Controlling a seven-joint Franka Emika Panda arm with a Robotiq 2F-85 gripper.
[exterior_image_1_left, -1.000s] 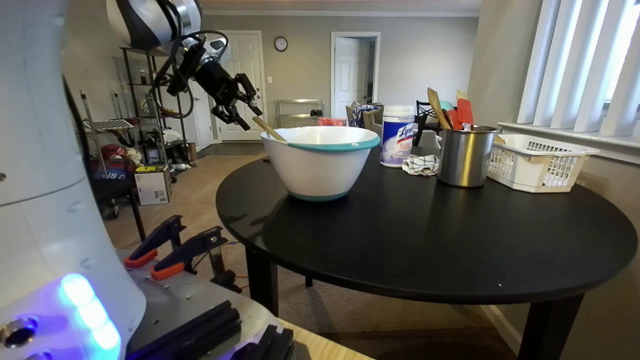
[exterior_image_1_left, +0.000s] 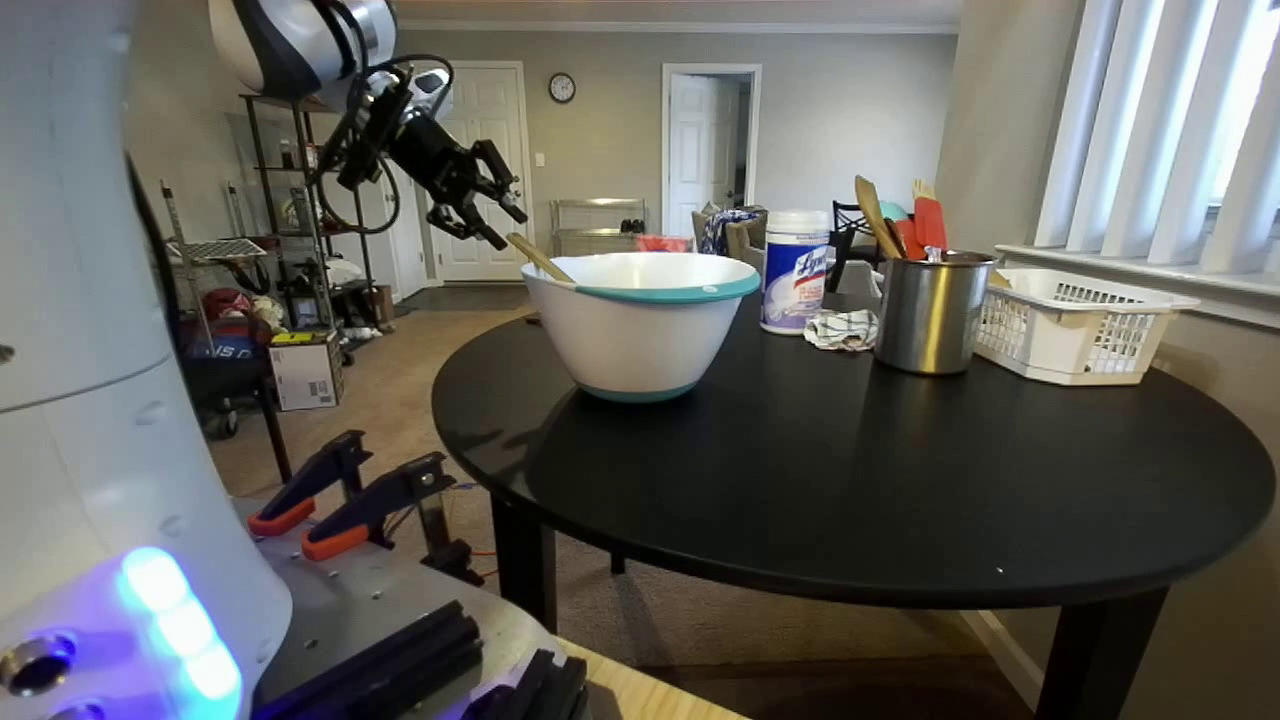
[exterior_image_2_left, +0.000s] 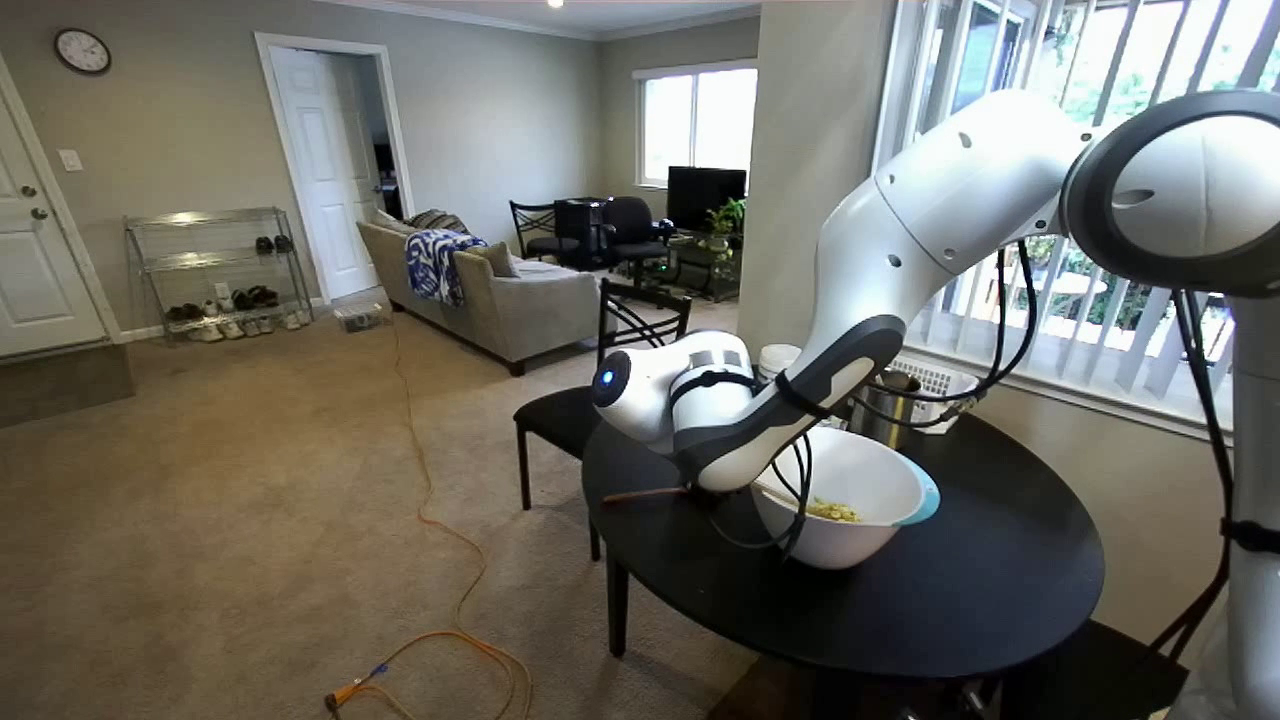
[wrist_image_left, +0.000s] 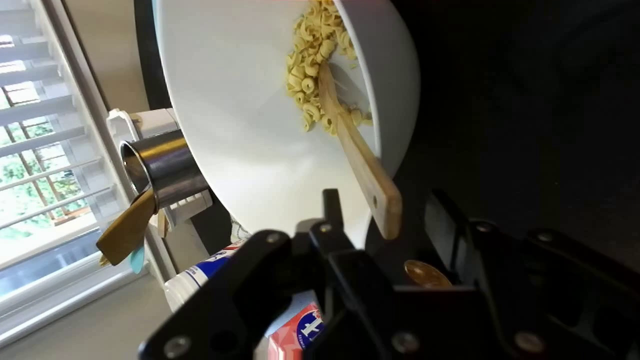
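Observation:
A white bowl with a teal rim (exterior_image_1_left: 648, 336) stands on the black table. Yellow pasta (wrist_image_left: 309, 66) lies inside it, and the flat end of a wooden spatula (wrist_image_left: 366, 162) rests among the pieces. Its handle leans over the bowl's edge toward my gripper. The fingers (wrist_image_left: 333, 210) are parted, and in the wrist view the handle's end appears in the gap between them; I cannot tell whether it touches either one. From the side, my gripper (exterior_image_1_left: 511, 229) hangs just above and beyond the handle's tip. In exterior view 2 the arm hides the gripper.
Behind the bowl are a wipes canister (exterior_image_1_left: 794, 274), a checked cloth (exterior_image_1_left: 841, 330), a steel utensil pot (exterior_image_1_left: 933, 314) and a white basket (exterior_image_1_left: 1071, 324). A brown stick (exterior_image_2_left: 645, 493) lies near the table's edge. The table's near right side is clear.
My gripper has shifted slightly up and to the right in exterior view 1, and the gap between its fingers looks a little narrower. The bowl and spatula have stayed put.

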